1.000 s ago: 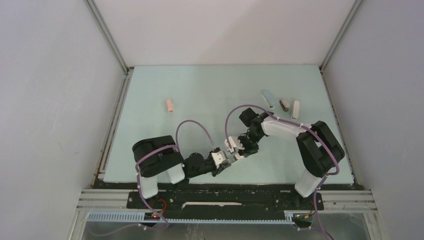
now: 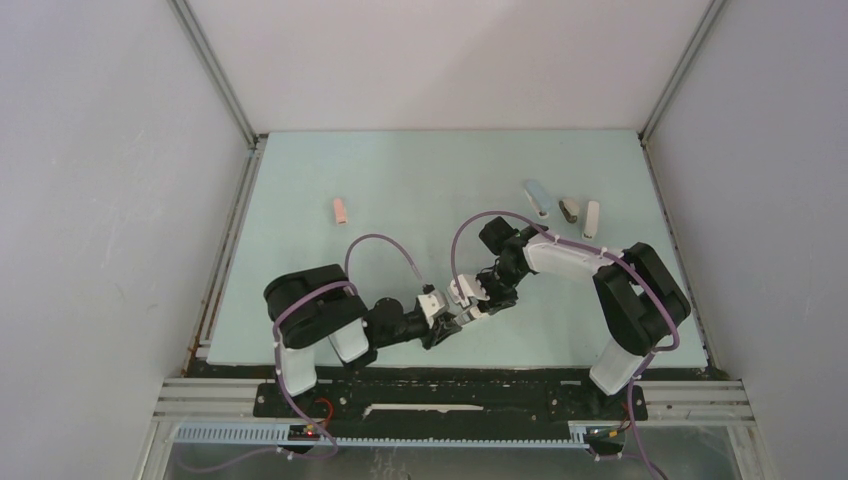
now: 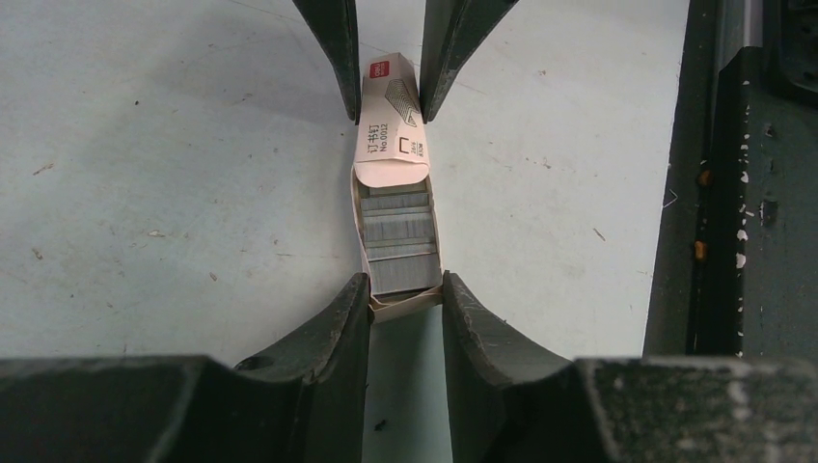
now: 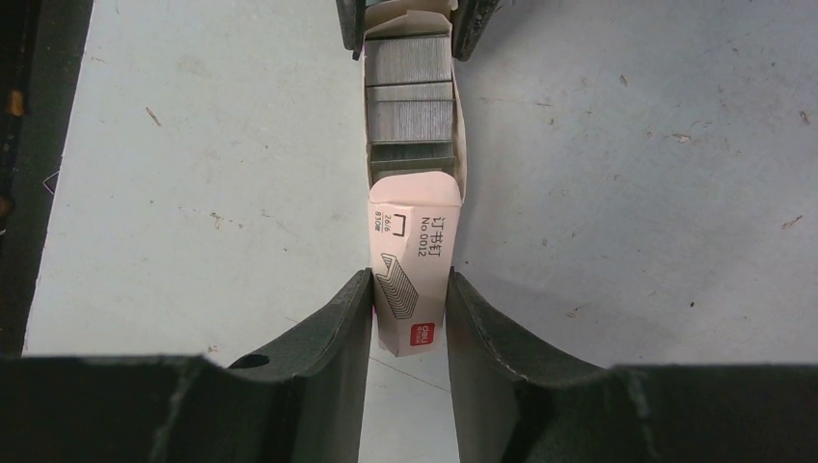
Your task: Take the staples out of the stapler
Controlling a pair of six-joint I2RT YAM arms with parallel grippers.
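A pink staple box is held low over the front middle of the table, its tray drawn partly out of the sleeve. My right gripper is shut on the pink printed sleeve [image 4: 410, 241]. The left gripper is shut on the outer end of the open tray [image 3: 400, 249]. Rows of grey staples [image 4: 410, 60] lie exposed inside that tray, between the two grippers. Seen from above, the fingers hide most of the box. Three small stapler-like objects lie at the back right: a blue one [image 2: 537, 195], a dark-and-beige one [image 2: 570, 210] and a pale one [image 2: 591, 218].
Another small pink box [image 2: 340, 211] lies alone at the back left. Much of the table's back and middle is bare. Close in front of the grippers runs the dark front edge [image 2: 430, 376].
My left gripper has tilted slightly, and its arm's cable has shifted with it. The right arm and the objects at the back appear still.
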